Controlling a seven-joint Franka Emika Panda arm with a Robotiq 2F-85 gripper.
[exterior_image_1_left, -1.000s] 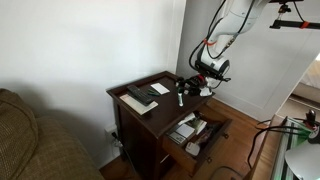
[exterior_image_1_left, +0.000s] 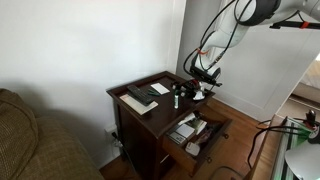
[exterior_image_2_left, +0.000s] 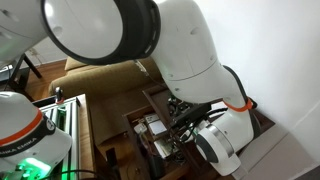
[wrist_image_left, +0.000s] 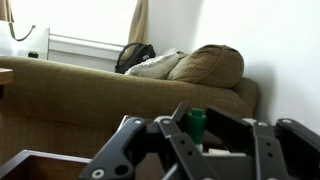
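Observation:
Over the dresser top (exterior_image_1_left: 158, 118), my gripper (exterior_image_1_left: 182, 91) is held low and level. A small upright object, pale with a green part, stands at its fingertips in exterior view 1. In the wrist view the green object (wrist_image_left: 195, 122) shows between the dark fingers, its lower part hidden by them. Whether the fingers press on it or stand just around it cannot be made out. Exterior view 2 has the arm covering most of the gripper.
An open drawer (exterior_image_1_left: 197, 143) with several items juts from the dresser. A dark flat item (exterior_image_1_left: 140, 96) and a white paper (exterior_image_1_left: 160, 88) lie on the top. A brown sofa (wrist_image_left: 90, 105) stands beyond, and a white wall (exterior_image_1_left: 90, 50) rises behind.
My gripper has moved slightly left and lower over the dresser top. The small pale-green object at its tips has shifted slightly left too. The drawer looks unchanged.

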